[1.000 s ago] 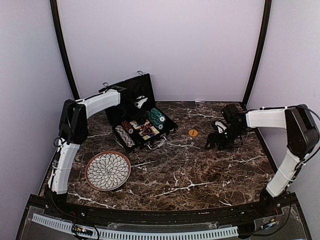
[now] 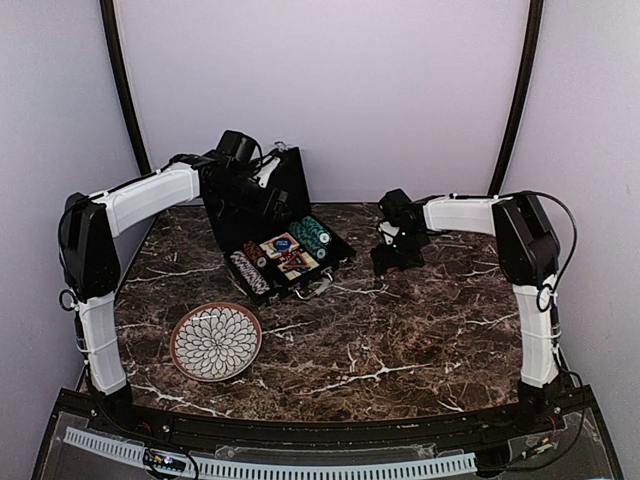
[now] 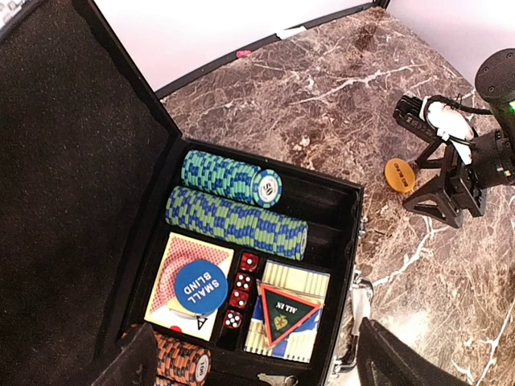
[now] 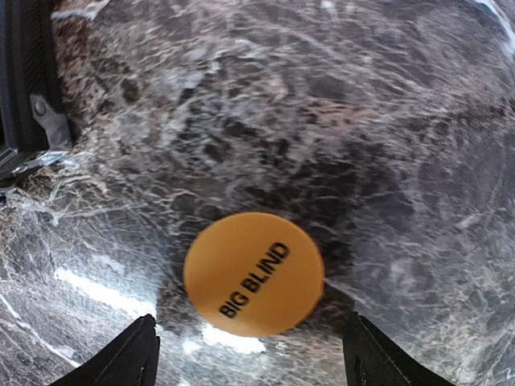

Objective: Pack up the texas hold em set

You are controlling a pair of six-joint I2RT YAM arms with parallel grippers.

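The black poker case (image 2: 337, 262) lies open on the marble table, its lid (image 3: 56, 177) raised at the back. Inside, in the left wrist view, are green-blue chips (image 3: 237, 221), orange chips (image 3: 179, 358), red dice (image 3: 238, 298), a card deck with the blue SMALL BLIND disc (image 3: 200, 287) on top, and another deck under the triangular ALL IN marker (image 3: 283, 314). My left gripper hangs open and empty above the case. The orange BIG BLIND disc (image 4: 254, 273) lies flat on the table right of the case. Over it, my right gripper stands open, its fingers apart from the disc.
A white patterned plate (image 2: 216, 342) with a brown rim sits front left of the case. Metal latches (image 3: 360, 314) stick out from the case's front edge. The table's middle and front right are clear.
My right arm has moved left, from beside the orange disc to over it, now covering most of it in the top view. The left arm has drawn back to the left and up from the case.
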